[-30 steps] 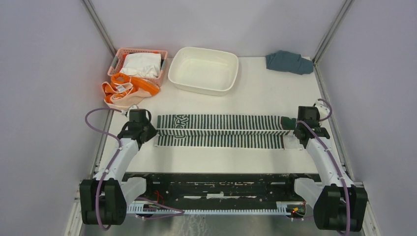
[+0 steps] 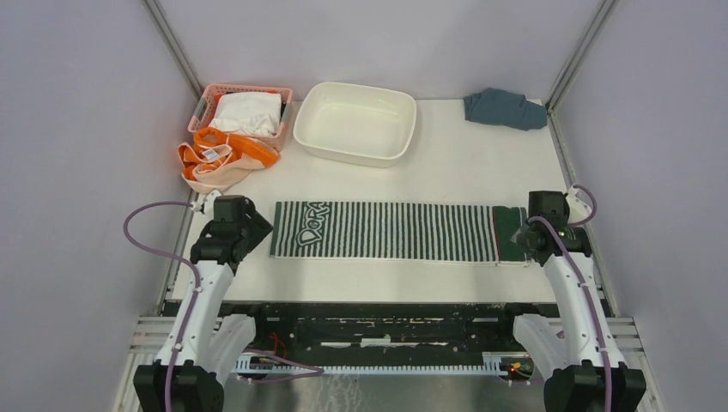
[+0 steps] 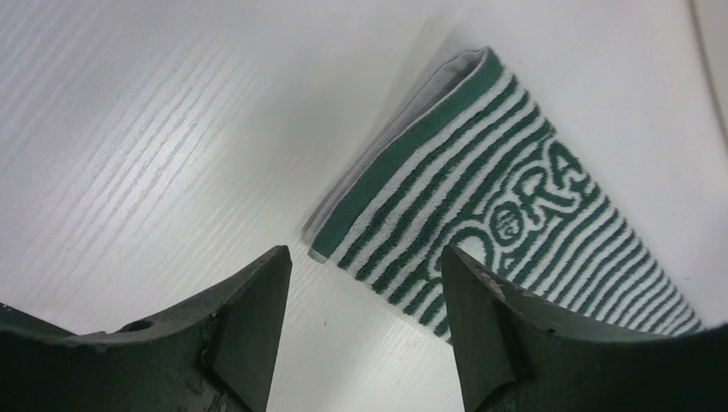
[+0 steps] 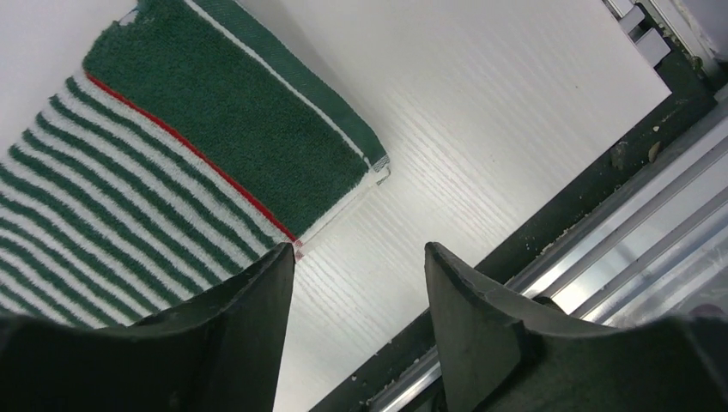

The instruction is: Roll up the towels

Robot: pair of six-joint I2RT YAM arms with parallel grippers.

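A green and white striped towel (image 2: pixel 386 232) lies flat in a long folded strip across the table, lettering at its left end and a plain green band at its right. Off its left end, my left gripper stands open with nothing between its fingers; the folded edge of the towel (image 3: pixel 464 197) shows ahead of it. At the other end my right gripper is open too, empty, with the green band of the towel (image 4: pixel 232 112) in front of and left of its fingers.
At the back stand an empty white tub (image 2: pixel 356 124) and a pink basket (image 2: pixel 288 101) holding a white cloth (image 2: pixel 247 113). An orange cloth (image 2: pixel 225 159) droops at the basket's front. A folded blue-grey cloth (image 2: pixel 505 109) lies back right. The table in front of the towel is clear.
The towel's upper layer, earlier held up at its two ends by both grippers, now lies down over the lower one. Both grippers have let go and moved slightly outward from the ends.
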